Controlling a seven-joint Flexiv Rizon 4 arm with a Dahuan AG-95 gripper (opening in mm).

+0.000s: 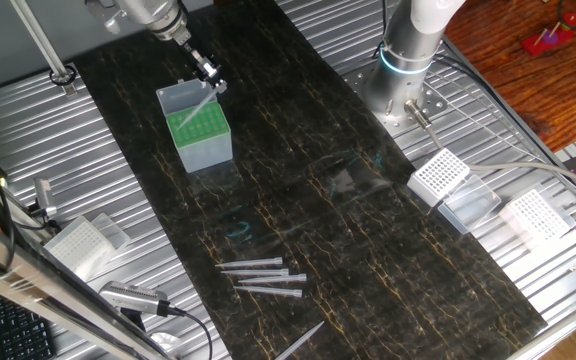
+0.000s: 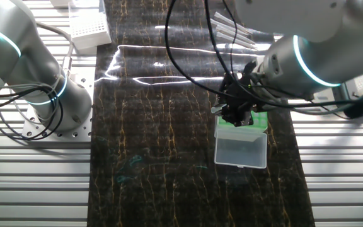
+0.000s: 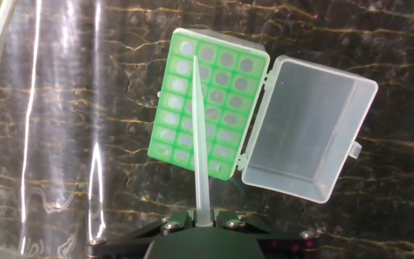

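Note:
My gripper [image 1: 216, 87] is shut on the wide end of a translucent pipette tip [image 3: 199, 137]. In exterior view 1 the tip slants down and left from the fingers, its narrow end by the back left part of the tip box's green top [image 1: 200, 126]. The wrist view shows the narrow end over the far holes of the green grid [image 3: 228, 98]; whether it touches is unclear. The box's clear lid [image 3: 304, 129] stands open on its hinge. In exterior view 2 the gripper [image 2: 237, 116] and arm hide much of the box, and the tip cannot be made out.
Several loose pipette tips [image 1: 260, 272] lie on the dark marbled mat, with another tip [image 1: 300, 341] nearer the front edge. White racks [image 1: 439, 175] stand at the right and another rack [image 1: 80, 246] at the left. My own arm's base [image 1: 398, 95] stands behind right. The mat's middle is clear.

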